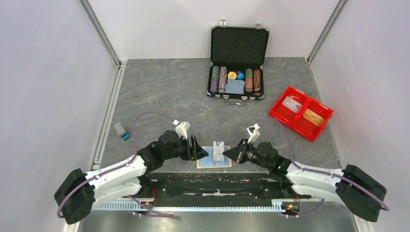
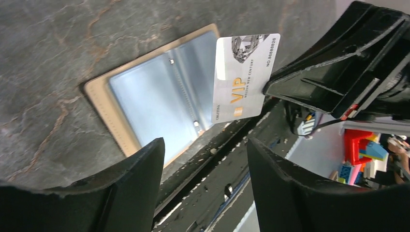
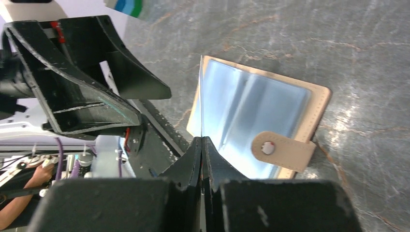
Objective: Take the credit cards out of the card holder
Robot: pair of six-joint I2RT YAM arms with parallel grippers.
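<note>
The card holder [image 1: 206, 161], tan-edged with pale blue insides, lies spread open on the grey table near its front edge. Above it, a white VIP card [image 2: 241, 79] is pinched at its edge by my right gripper [image 1: 225, 154], shut with the card between its tips. In the right wrist view the card [image 3: 201, 101] appears edge-on as a thin line rising from the fingertips. My left gripper stands open to the left of the holder, nothing between its fingers. The holder's tan strap with a snap [image 3: 273, 149] is unfastened.
A red divided tray [image 1: 302, 113] holds a white card and an orange card in separate compartments at right. An open poker-chip case [image 1: 237, 82] stands at the back. A small card-like item [image 1: 122, 131] lies far left; the table's middle is free.
</note>
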